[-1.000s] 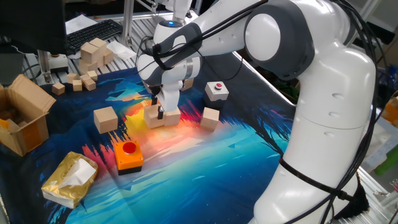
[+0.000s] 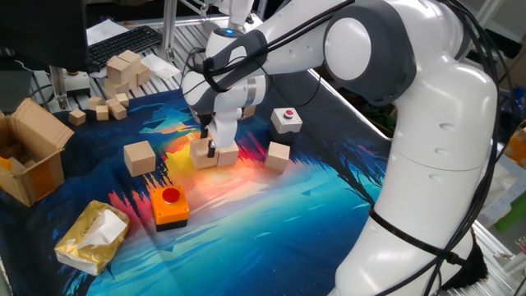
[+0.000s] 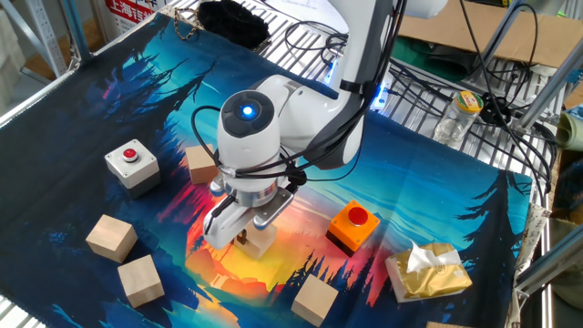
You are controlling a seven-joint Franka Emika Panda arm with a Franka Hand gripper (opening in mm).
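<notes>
In exterior view 1, two pale wooden blocks stand side by side at the mat's bright centre, a left block and a right block. My gripper is down at them, its dark fingers apart, one in front and one behind. Whether they press on a block cannot be made out. From exterior view 2, the hand covers most of this spot; a wooden block shows under the gripper.
Separate wooden blocks stand left and right of the pair. An orange box with a red button, a white button box and a tissue pack lie around. In exterior view 1, the tissue pack lies at the mat's front left.
</notes>
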